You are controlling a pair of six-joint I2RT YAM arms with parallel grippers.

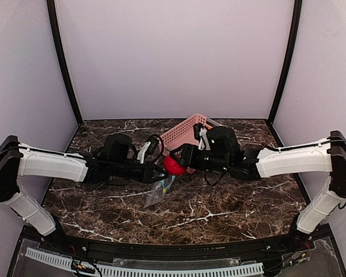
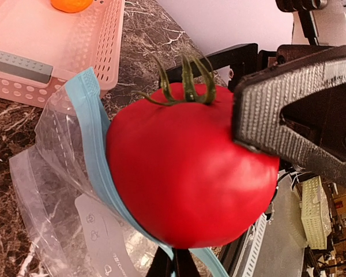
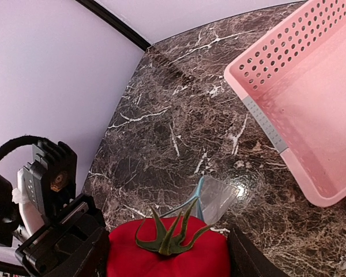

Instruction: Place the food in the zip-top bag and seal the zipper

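Note:
A red tomato (image 2: 190,167) with a green stem is held by my right gripper, which is shut on it. In the left wrist view the tomato rests against the blue zipper edge of the clear bag (image 2: 55,202), at its mouth. Most of the bag's body lies beside the tomato, to its left. My left gripper is shut, pinching the thin bag edge just under the tomato. From above, the tomato (image 1: 174,165) sits between both grippers and the bag (image 1: 157,193) hangs down below them.
A pink perforated basket (image 1: 186,131) stands behind the grippers. An orange round item (image 2: 71,3) lies in it. The dark marble tabletop (image 1: 230,208) is clear in front and at both sides.

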